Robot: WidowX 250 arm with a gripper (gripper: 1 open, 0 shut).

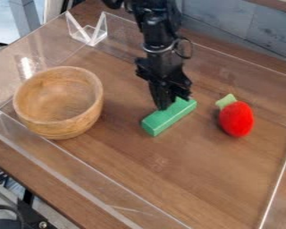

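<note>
The black gripper (167,95) hangs just over the upper end of a green rectangular block (170,116), which lies flat on the wooden table. Its fingertips look shut, with nothing visible between them, and whether they touch the block cannot be told. A wooden bowl (57,103) is to the left, and a red tomato-like object (236,119) is to the right, with a small pale green piece (224,100) behind it.
Clear plastic barriers line the table (170,179) edges, and an angular transparent holder (88,27) stands at the back left. A grey wall (235,36) runs along the back. The front middle of the table is bare.
</note>
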